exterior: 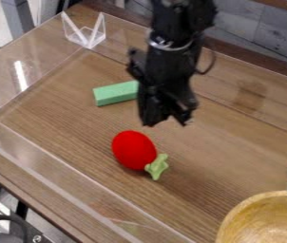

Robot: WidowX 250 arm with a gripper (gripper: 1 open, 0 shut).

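My gripper (159, 102) hangs over the middle of the wooden table, blurred by motion, so I cannot tell its opening. Below it lies a red strawberry-like object (135, 149) with a green top at its lower right. A green block (114, 93) lies to the upper left, just beside the gripper.
A yellow bowl (260, 220) sits at the lower right corner. A clear plastic item (86, 31) stands at the back left. Wooden boards border the back right; dark cables show at the lower left. The right and left table areas are largely clear.
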